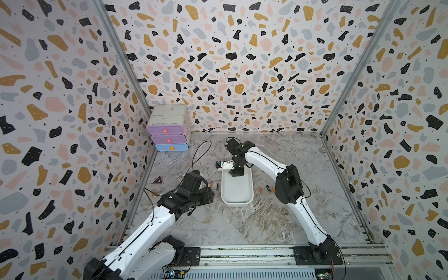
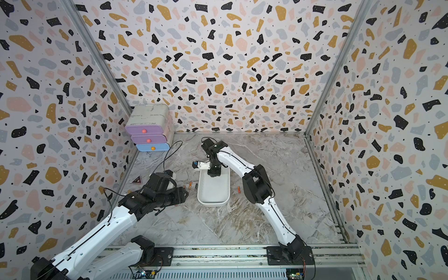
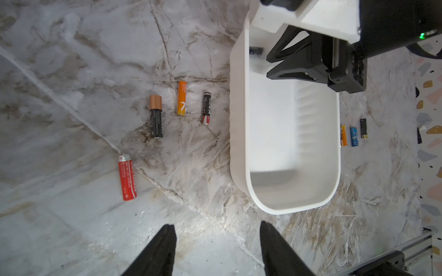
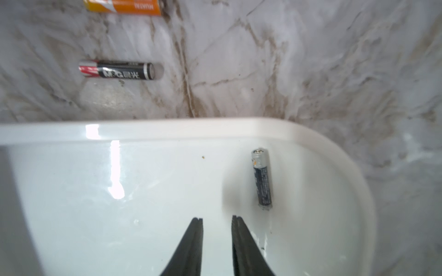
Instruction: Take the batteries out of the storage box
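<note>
One dark battery with a silver end (image 4: 262, 179) lies inside the white storage box (image 3: 239, 138), close to a rounded corner. Over the box, my right gripper has its fingers apart, with a modest gap and nothing between them; the battery is just beyond and to the right of the fingertips in the right wrist view. Left of the box, over bare marble, my left gripper is part open and empty. On the table beside the box are a red battery (image 3: 127, 177), a copper-topped black one (image 3: 156, 116), an orange one (image 3: 181, 98) and a black-and-red one (image 3: 206, 108).
Across the box lie another orange battery (image 3: 343, 135), a blue one (image 3: 353, 136) and a black one (image 3: 363, 128). A drawer cabinet (image 1: 169, 128) stands at the back left. A small dark triangular object (image 1: 158, 179) rests near the left wall. The marble at the right is clear.
</note>
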